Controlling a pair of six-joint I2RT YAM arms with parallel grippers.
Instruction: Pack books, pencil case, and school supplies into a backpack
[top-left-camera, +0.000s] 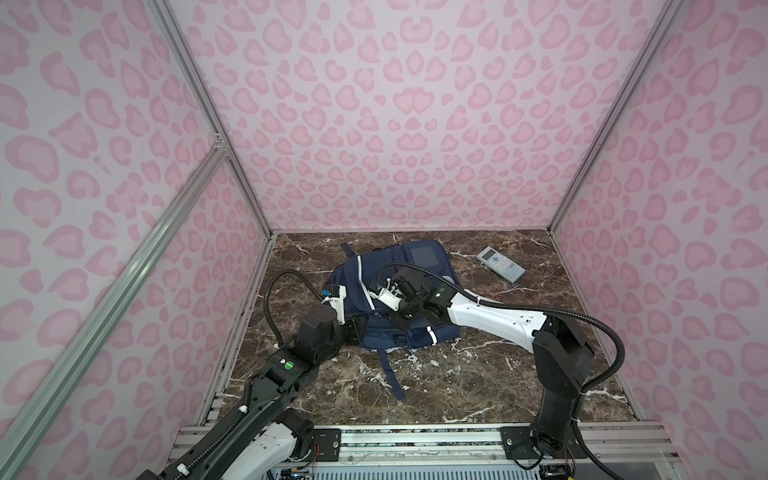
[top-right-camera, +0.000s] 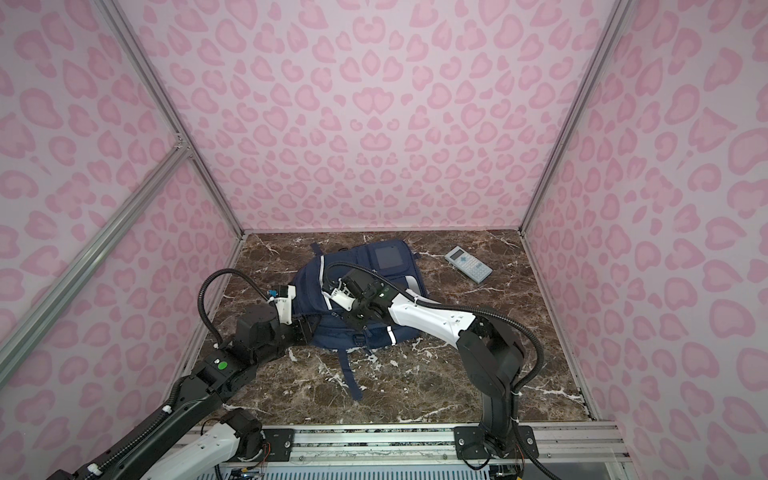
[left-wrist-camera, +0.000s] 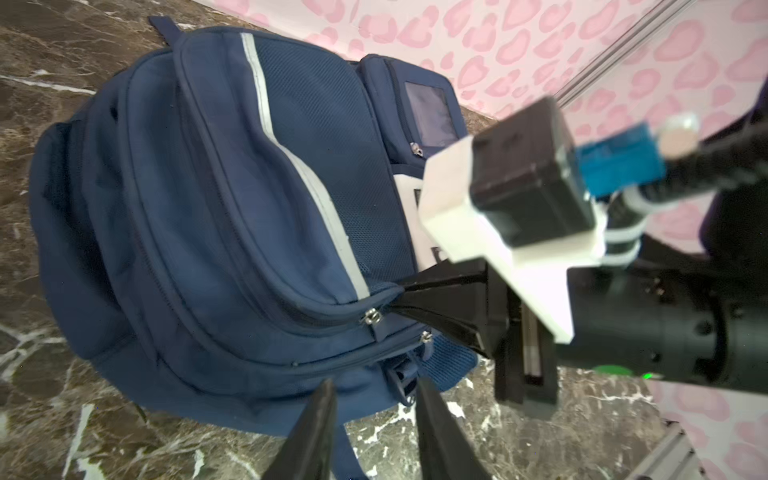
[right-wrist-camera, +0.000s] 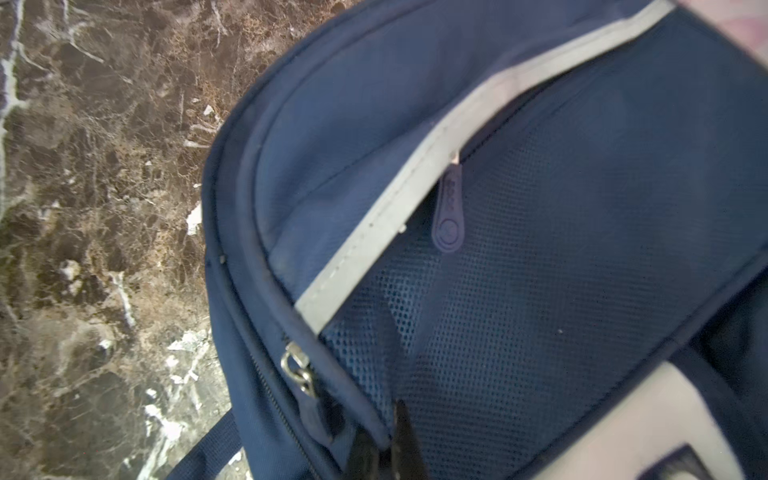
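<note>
A navy backpack (top-left-camera: 424, 264) lies on the marble table with a white reflective strip and zippers facing up. My right gripper is shut at the bag's near edge beside a zipper pull, seeming to pinch the piped fabric; the left wrist view shows its tips at that edge. My left gripper hangs at the bag's near left side, fingertips apart, with nothing seen between them. A grey calculator (top-left-camera: 501, 264) lies to the right of the bag in both top views.
Pink patterned walls and metal rails bound the table. The front table strip (top-left-camera: 448, 392) is mostly bare apart from a dangling strap (top-left-camera: 388, 372); free room also shows around the calculator.
</note>
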